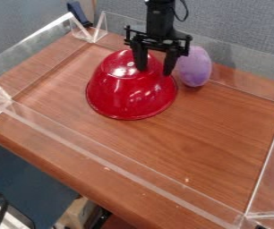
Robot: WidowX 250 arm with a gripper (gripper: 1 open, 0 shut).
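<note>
A shiny red upturned bowl [124, 94] sits on the wooden table toward the back middle. My black gripper [154, 64] reaches down over its top from above, fingertips at the bowl's upper surface; whether they hold it is unclear. A purple rounded object [194, 66] stands just right of the bowl and behind it, partly behind the gripper.
Clear plastic walls border the wooden table [187, 156]. The front and right of the surface are bare, as is the left side. A grey wall stands behind; boxes lie on the floor below the front edge.
</note>
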